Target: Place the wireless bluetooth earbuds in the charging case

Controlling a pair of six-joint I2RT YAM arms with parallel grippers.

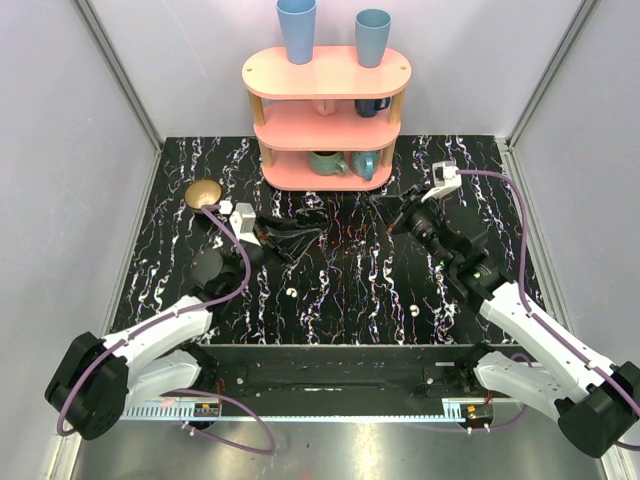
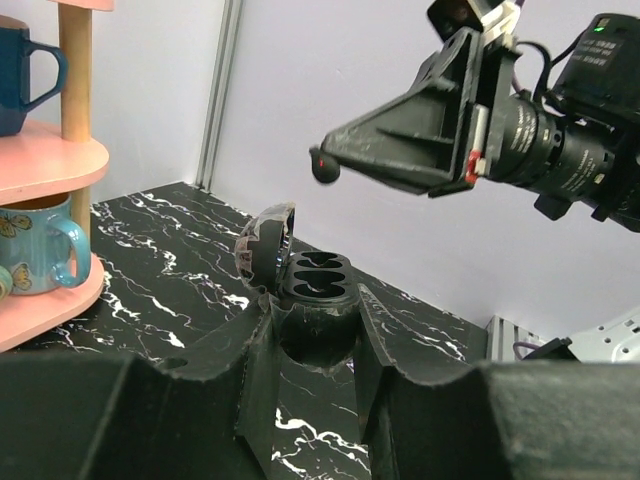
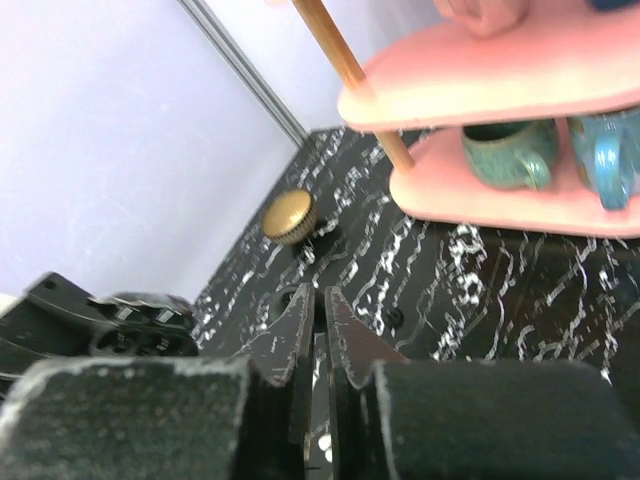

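Note:
The black charging case, its lid raised, is pinched upright in my left gripper, above the table. Two hollows show in its top, and both look empty. Across from it in the left wrist view, a small black earbud with a red dot sticks out from the tips of my right gripper. The right fingers look nearly closed around it, and the earbud shows beyond them in the right wrist view. It hangs above and to the right of the case, not touching it.
A pink shelf with cups and mugs stands at the back. A gold bowl is at the back left. Two small pale objects, hard to identify, are on the marbled black table. The table's front middle is clear.

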